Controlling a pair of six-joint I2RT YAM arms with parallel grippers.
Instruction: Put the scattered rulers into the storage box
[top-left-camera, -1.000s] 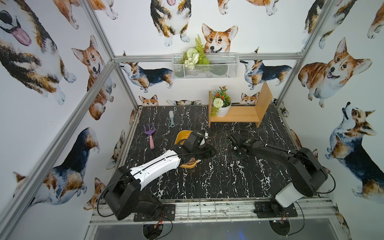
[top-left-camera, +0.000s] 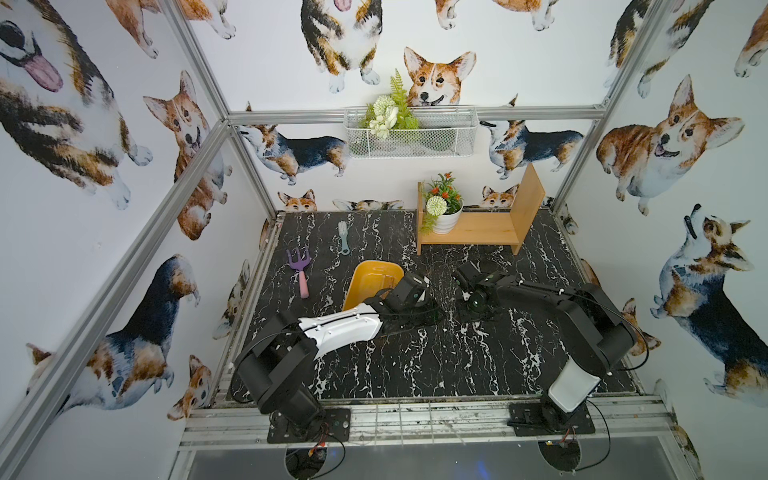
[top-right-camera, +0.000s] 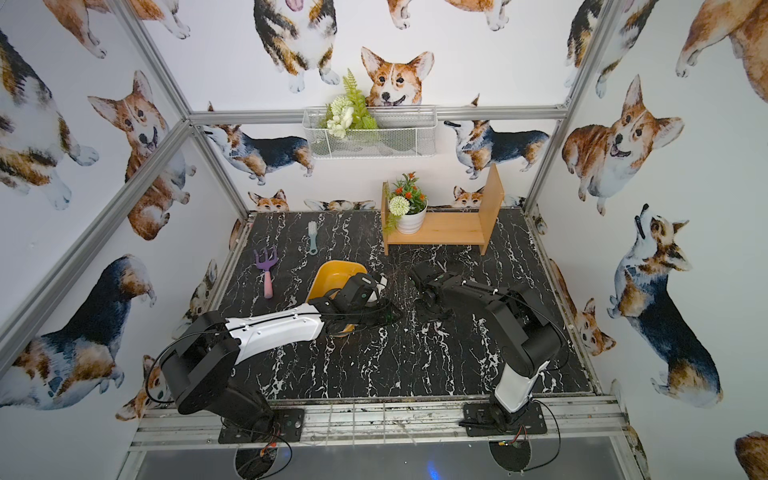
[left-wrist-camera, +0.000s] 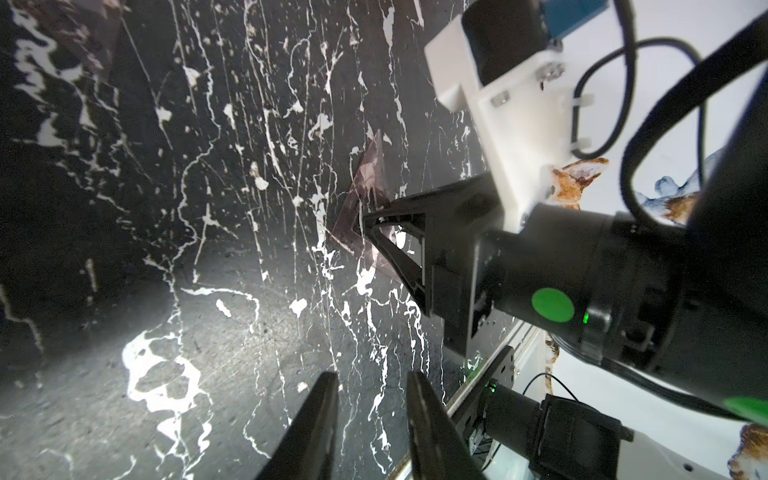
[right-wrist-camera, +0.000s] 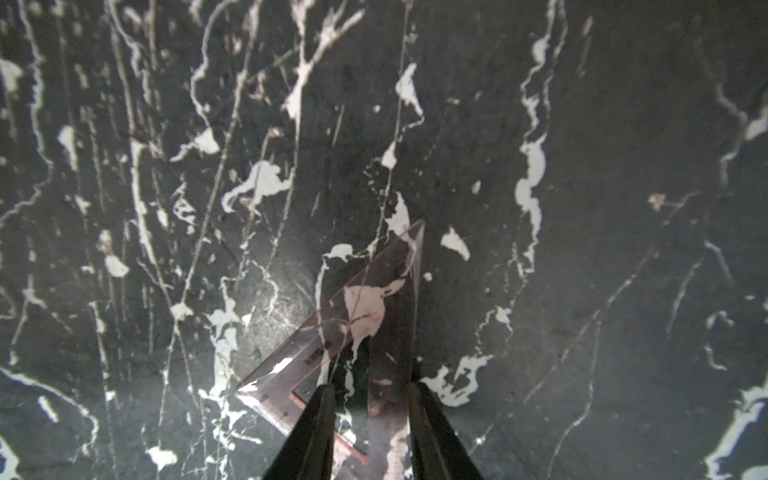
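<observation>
Clear pinkish triangular rulers (right-wrist-camera: 360, 312) lie on the black marbled tabletop; in the right wrist view my right gripper is directly over them, fingers part open. The left wrist view shows that gripper at the rulers (left-wrist-camera: 364, 180), and another clear piece (left-wrist-camera: 84, 36) at its upper left. My left gripper is open, pointing down over bare tabletop beside the right one. The yellow box (top-left-camera: 369, 276) sits left of center, partly hidden behind the left arm.
A purple-pink garden fork (top-left-camera: 302, 280) and a small pale blue tool (top-left-camera: 344, 240) lie at the back left. A wooden shelf (top-left-camera: 488, 232) with a flower pot (top-left-camera: 444, 216) stands at the back right. The front of the table is clear.
My left arm has moved right, away from over the yellow box toward the center. The right arm has shifted slightly left.
</observation>
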